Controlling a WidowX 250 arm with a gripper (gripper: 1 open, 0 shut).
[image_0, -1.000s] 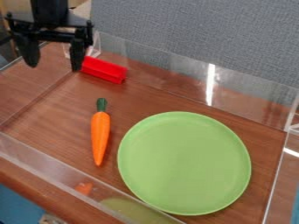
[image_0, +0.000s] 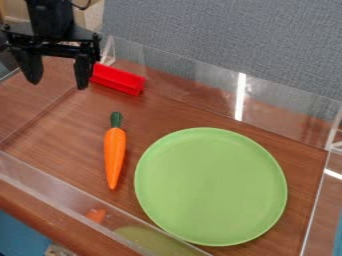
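Note:
My black gripper (image_0: 56, 68) hangs open at the upper left, nothing between its two fingers. To its right a red block (image_0: 118, 80) lies along the back of the wooden surface. An orange carrot (image_0: 115, 156) with a green top lies in the middle left, lengthwise toward the front. A large green plate (image_0: 210, 187) fills the right part of the surface.
Clear low walls (image_0: 242, 96) edge the wooden surface (image_0: 54, 125), with a grey textured panel (image_0: 221, 50) behind. The left part of the surface below my gripper is bare.
My gripper has shifted slightly over the past second, a little lower than before. The objects have not moved.

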